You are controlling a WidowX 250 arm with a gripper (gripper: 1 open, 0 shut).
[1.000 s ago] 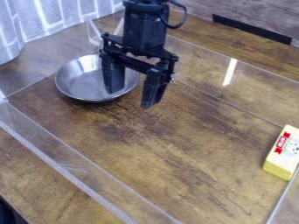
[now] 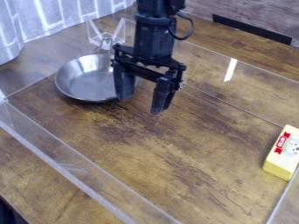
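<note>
My black gripper (image 2: 143, 92) hangs open over the wooden table, its two fingers spread apart with nothing seen between them. Just behind and left of it lies a round silver metal bowl (image 2: 82, 81), partly covered by the gripper. A yellow box (image 2: 281, 157) with a red-and-white label lies at the far right edge.
A clear plastic object (image 2: 101, 35) stands behind the bowl. Clear plastic edges run along the left and right of the table (image 2: 152, 166). The middle and front of the table are free.
My gripper has shifted slightly and turned, its right finger moving a little right and down. The bowl and the yellow box look unchanged.
</note>
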